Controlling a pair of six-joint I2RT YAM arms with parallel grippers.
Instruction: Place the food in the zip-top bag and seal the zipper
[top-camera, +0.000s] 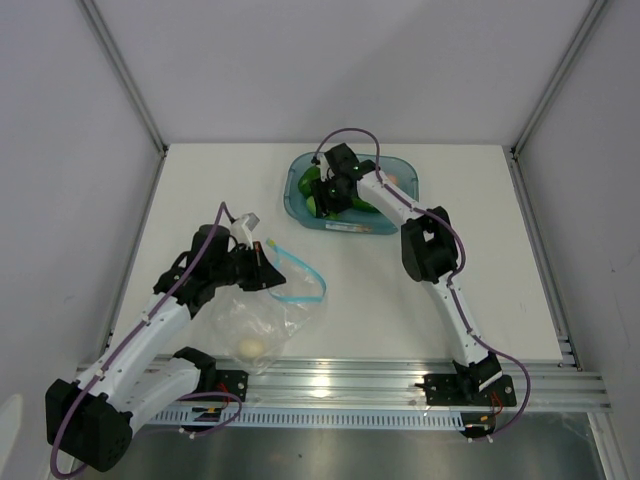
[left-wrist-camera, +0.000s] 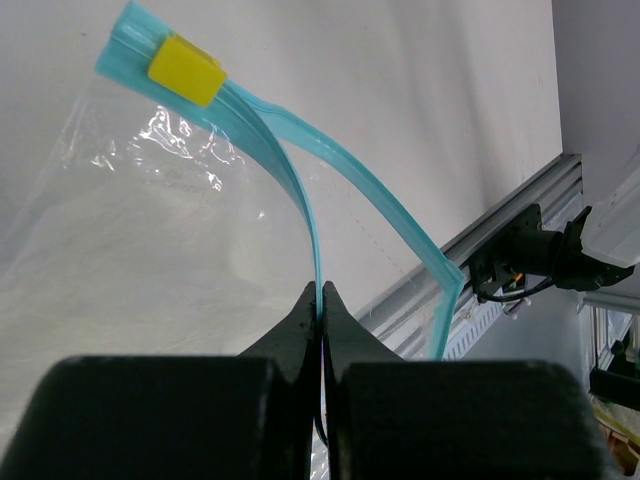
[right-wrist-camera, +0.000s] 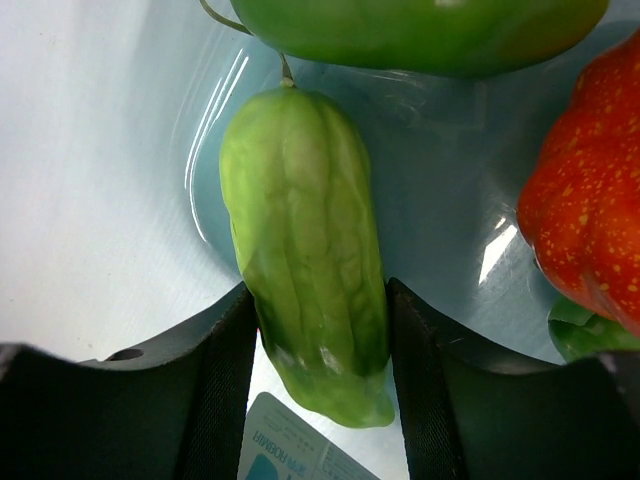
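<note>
Inside the blue bin, my right gripper is shut on a light green bumpy vegetable (right-wrist-camera: 305, 200), one finger on each side of its lower half. The vegetable's stem end points away from the gripper. My left gripper is shut on one edge of the clear zip bag's blue rim (left-wrist-camera: 390, 205). That rim curves apart from the opposite edge, leaving the bag's mouth spread, and a yellow slider (left-wrist-camera: 188, 70) sits at its far end. A pale round item (top-camera: 251, 348) lies low in the bag (top-camera: 245, 315) in the top view.
The blue bin (top-camera: 296, 212) stands at the table's back. Beside the held vegetable lie a green pepper (right-wrist-camera: 430, 30), an orange-red bumpy vegetable (right-wrist-camera: 590, 190) and a smaller green one (right-wrist-camera: 585, 328). The table's right side (top-camera: 480, 240) is clear.
</note>
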